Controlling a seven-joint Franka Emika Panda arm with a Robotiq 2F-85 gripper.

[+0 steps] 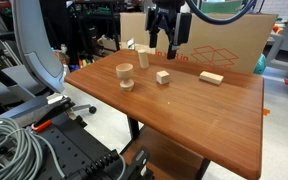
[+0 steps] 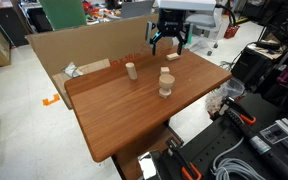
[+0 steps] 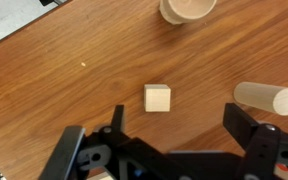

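Note:
My gripper hangs open above the table, with nothing between its fingers. A small pale cube lies on the tabletop below it, apart from the fingertips. In the wrist view the cube appears between the two spread dark fingers, nearer the left one. To its left in exterior view 1 stands a pale stemmed cup, whose bowl is cut off by the wrist view's top edge. A pale upright cylinder stands farther back, and a flat pale block lies to the right.
The brown wooden table is bare across its front and right. A cardboard panel stands behind its far edge. Cables lie coiled by the robot's base at lower left.

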